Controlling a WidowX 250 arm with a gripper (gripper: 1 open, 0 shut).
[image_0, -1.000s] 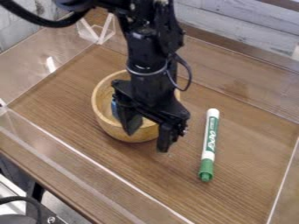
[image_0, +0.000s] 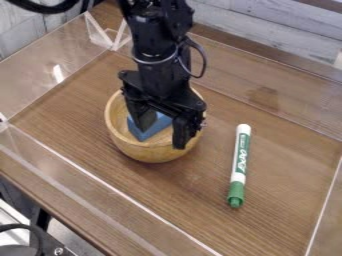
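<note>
My black gripper (image_0: 158, 118) is over a round yellow bowl (image_0: 155, 150) in the middle of the camera view, its fingers spread open and reaching down to the bowl. A blue object (image_0: 150, 127) lies in the bowl, partly hidden behind the fingers. I cannot tell whether the fingers touch it.
A green and white marker (image_0: 239, 168) lies on the wooden table (image_0: 94, 200) to the right of the bowl. The front of the table and its right part are otherwise clear. A pale wooden edge runs along the back.
My gripper has moved back from the bowl's front to over the bowl. The marker has not moved.
</note>
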